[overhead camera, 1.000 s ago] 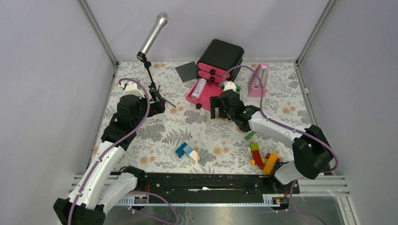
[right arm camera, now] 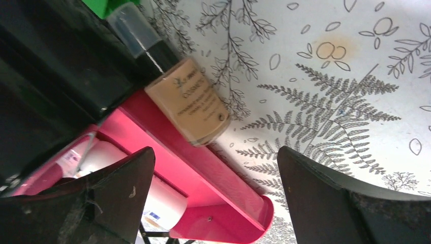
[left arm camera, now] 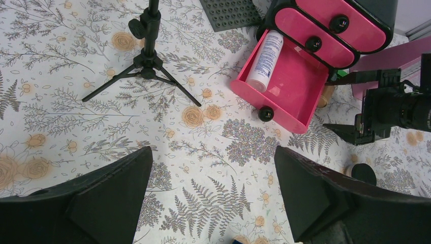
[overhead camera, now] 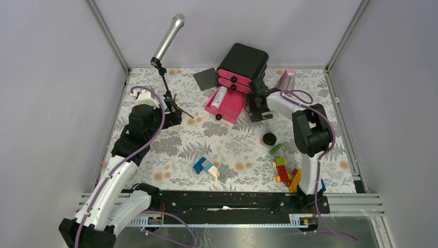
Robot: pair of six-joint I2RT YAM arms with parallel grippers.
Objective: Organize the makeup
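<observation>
A tan foundation bottle [right arm camera: 190, 101] with a dark neck and clear cap lies outside the open pink drawer [left arm camera: 305, 76], along its right wall. In the left wrist view the bottle [left arm camera: 326, 96] shows only in part. My right gripper is open around the bottle's area, one finger behind it and one in front, with nothing gripped. Inside the drawer, at its left side, lies a white spray can [left arm camera: 266, 61]. Far to the left, my left gripper [overhead camera: 174, 120] is open and empty above the table.
The black cabinet [overhead camera: 244, 59] stands behind the drawer, with a pink box [overhead camera: 287, 79] to its right. A tripod microphone [overhead camera: 168, 41] rises at left. A dark round jar [overhead camera: 269, 139] and toy blocks [overhead camera: 281, 170] lie at right front. Mid-table is clear.
The right gripper has moved back and turned beside the drawer. The bottle has shifted from the open table to against the drawer's right side. The left arm is still.
</observation>
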